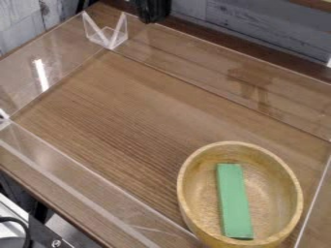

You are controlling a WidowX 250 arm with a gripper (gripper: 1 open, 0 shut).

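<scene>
A round wooden bowl (199,194) stands at the lower right of the table, with a long green block (233,201) lying inside it. Only a dark piece of my arm or gripper (153,8) shows at the top edge, far above and behind the bowl; its fingers cannot be made out.
A clear, angular holder (106,31) stands at the back left near the table's edge. The middle and left of the wooden table are clear. A wall runs along the back, and a black cable shows at the lower left corner.
</scene>
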